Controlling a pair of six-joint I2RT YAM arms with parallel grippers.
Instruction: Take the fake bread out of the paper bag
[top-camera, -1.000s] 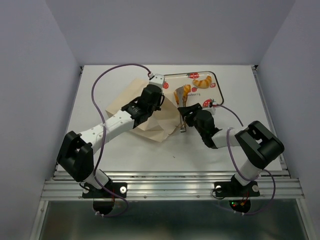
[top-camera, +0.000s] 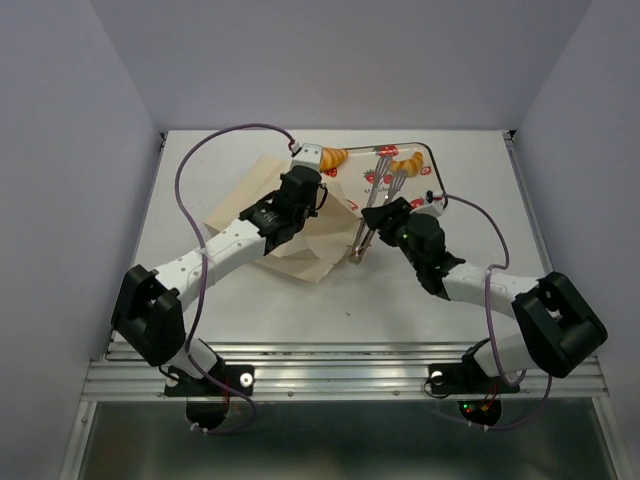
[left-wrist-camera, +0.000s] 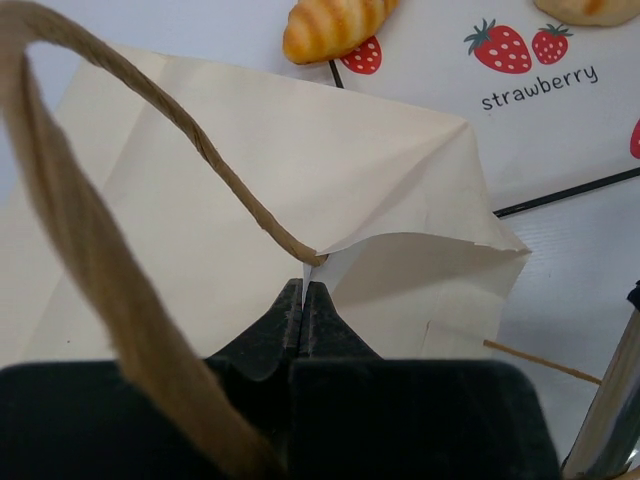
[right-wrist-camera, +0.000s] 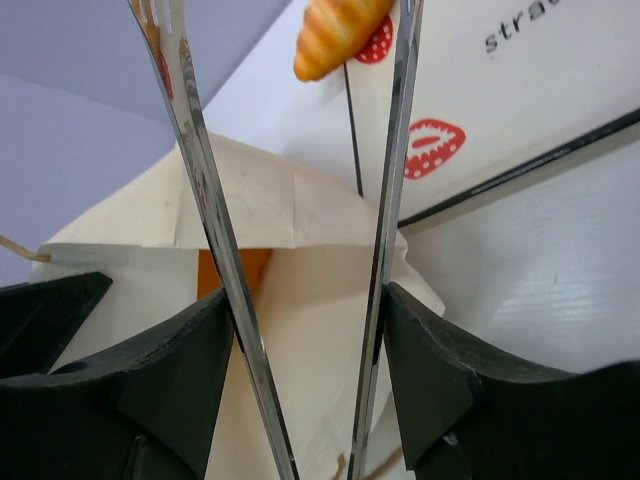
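Note:
The cream paper bag (top-camera: 300, 255) lies tilted with twisted handles (left-wrist-camera: 160, 95). My left gripper is shut at the bag's rim; it cannot be told how much paper is between its fingers. My right gripper holds long metal tongs (right-wrist-camera: 393, 180), arms spread, pointing over the bag's opening toward the back. A golden fake bread (top-camera: 333, 158) lies on the strawberry mat (top-camera: 435, 180) at the back, and a croissant (top-camera: 408, 164) lies to its right. Something orange (right-wrist-camera: 255, 265) shows inside the bag.
The mat fills the back centre right. The white table is clear at the front and far right. The left arm lies over the bag.
The right arm and tongs have moved right and tilted. A bread that was at the tongs' tips a second ago now lies on the mat at the back.

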